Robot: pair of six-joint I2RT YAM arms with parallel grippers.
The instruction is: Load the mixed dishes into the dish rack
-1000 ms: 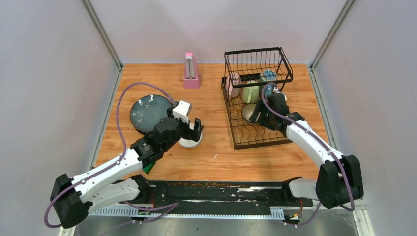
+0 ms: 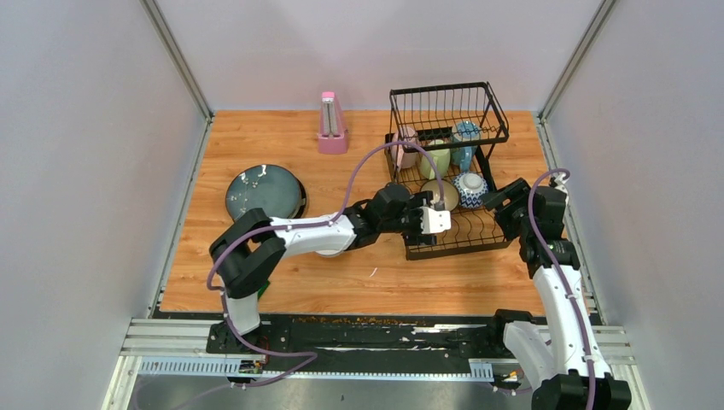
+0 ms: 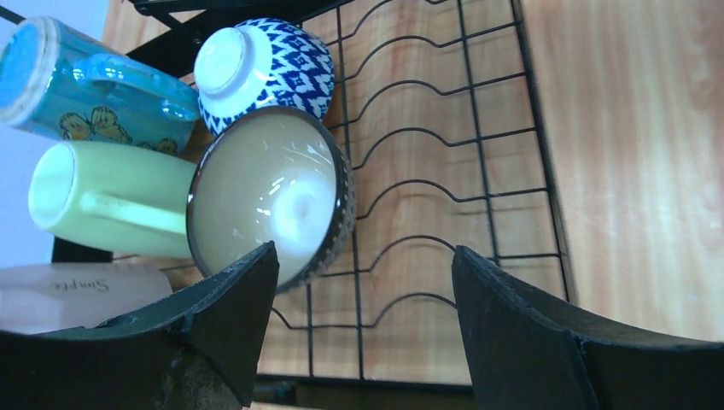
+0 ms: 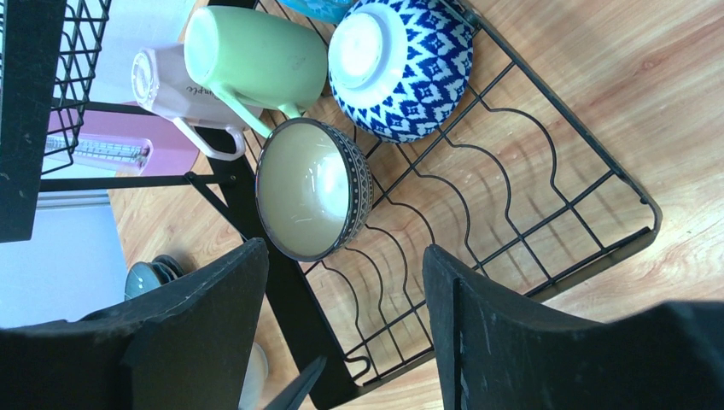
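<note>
The black dish rack (image 2: 448, 252) holds a blue mug (image 3: 128, 111), a green mug (image 3: 119, 201), a pink mug (image 4: 179, 94), an upturned blue patterned bowl (image 4: 401, 77) and a cream bowl (image 4: 303, 188) with patterned rim. My left gripper (image 2: 423, 218) hangs over the rack's lower tier, fingers apart above the cream bowl's near side, nothing visible between them. My right gripper (image 2: 504, 205) is at the rack's right edge; in its wrist view nothing is seen between the fingertips, and whether it holds anything is unclear.
Dark plates (image 2: 262, 190) are stacked at left. A white dish (image 2: 329, 253) lies partly under the left arm. A pink object (image 2: 333, 128) stands at the back. Bare wood shows around the rack; the rack's near part is empty.
My left gripper has swung right from the white dish to over the rack. My right gripper has drawn back to the right from above the bowls.
</note>
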